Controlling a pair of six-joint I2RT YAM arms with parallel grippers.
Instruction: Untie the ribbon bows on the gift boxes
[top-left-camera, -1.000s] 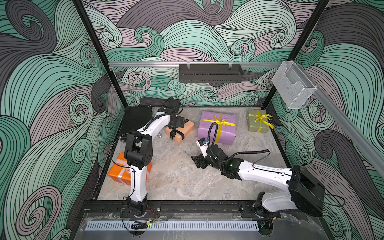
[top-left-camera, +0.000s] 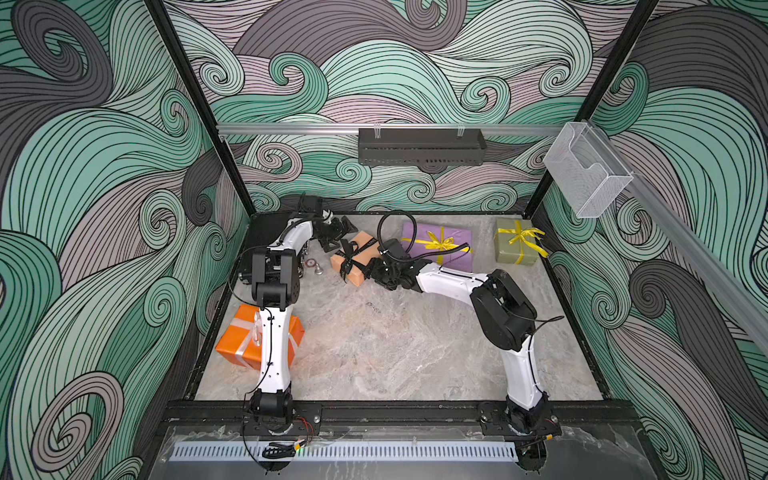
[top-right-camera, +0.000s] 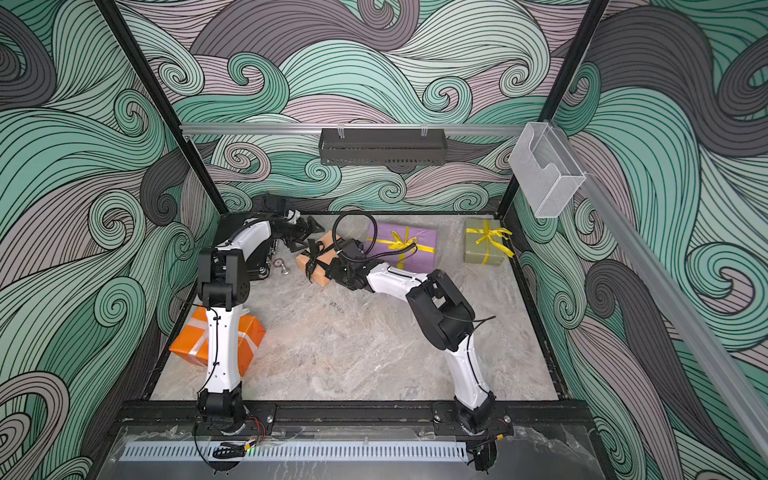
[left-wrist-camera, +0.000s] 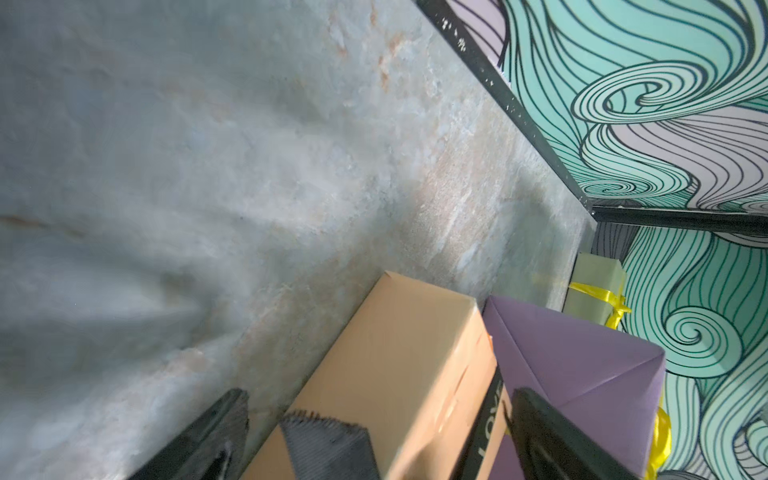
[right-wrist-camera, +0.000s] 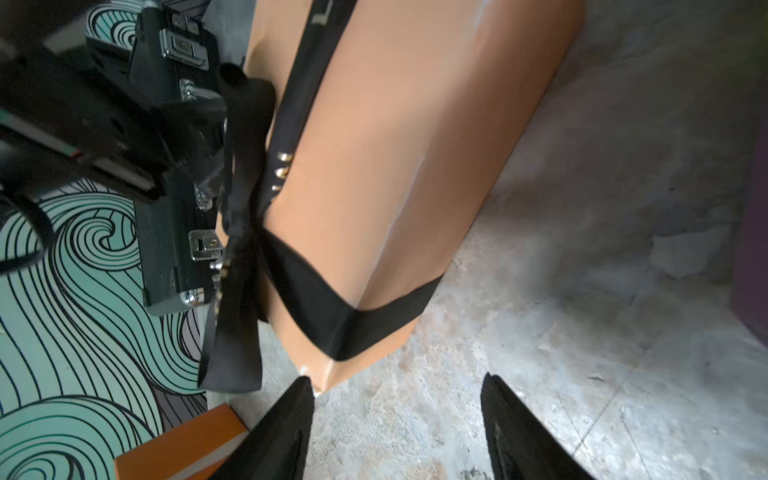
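The peach gift box (top-left-camera: 364, 249) with a black ribbon bow (top-left-camera: 349, 254) sits at center-back. My left gripper (top-left-camera: 336, 232) is at its upper left; in the left wrist view its fingers stand apart, open, near the box's end. My right gripper (top-left-camera: 377, 272) is at the box's lower right; in the right wrist view its fingertips are apart below the box corner, and whether it grips anything is unclear. A black ribbon tail (right-wrist-camera: 232, 336) hangs beside that corner. The purple box (top-left-camera: 456, 240) and olive box (top-left-camera: 508, 248) carry yellow bows; the orange box (top-left-camera: 236, 344) has a white ribbon.
A black case (top-right-camera: 257, 260) stands at the back left, behind my left arm, with small metal items beside it. The right arm partly covers the purple box. The front middle of the table (top-left-camera: 384, 352) is clear.
My right gripper has moved up and left to the peach box. My left gripper has moved left off the bow to the box's upper left.
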